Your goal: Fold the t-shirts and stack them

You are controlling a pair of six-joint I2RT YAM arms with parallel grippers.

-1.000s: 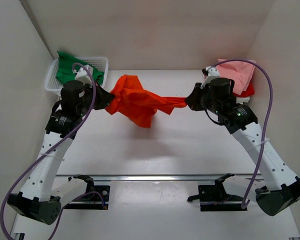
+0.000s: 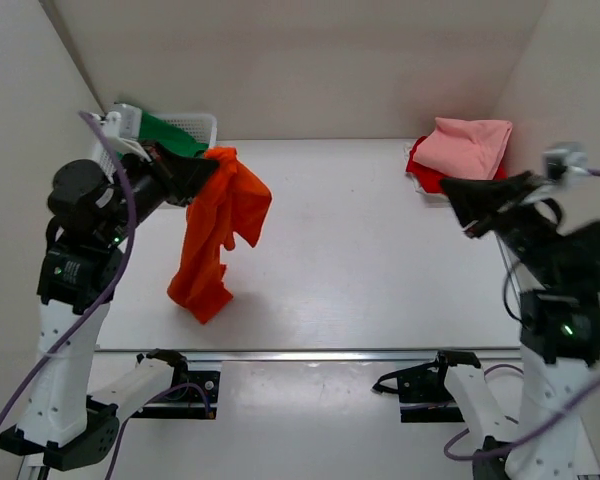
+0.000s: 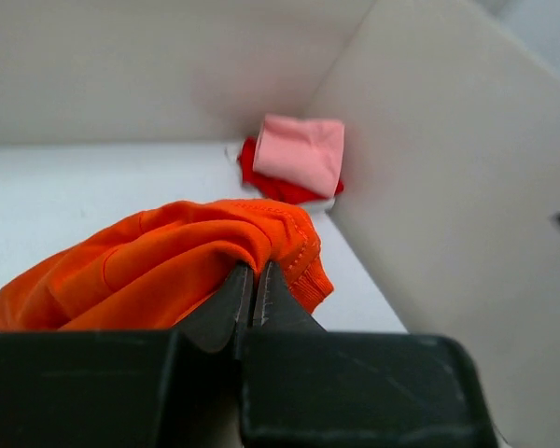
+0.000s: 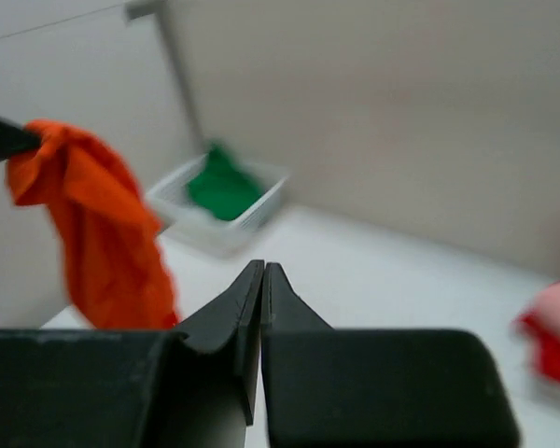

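Observation:
An orange t-shirt (image 2: pixel 220 228) hangs crumpled from my left gripper (image 2: pixel 206 172), which is shut on a bunch of its cloth above the left part of the table. In the left wrist view the orange cloth (image 3: pixel 168 257) is pinched between the fingertips. My right gripper (image 2: pixel 462 212) is at the right side, blurred in the top view. Its fingers (image 4: pixel 233 313) meet in the right wrist view with no cloth between them. At the back right lies a stack, a pink folded shirt (image 2: pixel 467 147) over a red one (image 2: pixel 427 178).
A white basket (image 2: pixel 202 126) with a green cloth (image 2: pixel 170 136) in it stands at the back left, partly behind my left arm. Walls close in the left, back and right sides. The white table (image 2: pixel 360 260) is bare in the middle.
The orange shirt was stretched between both grippers; its right end has come free of my right gripper, which moved right. The shirt swung down and left, and my left gripper shifted slightly left.

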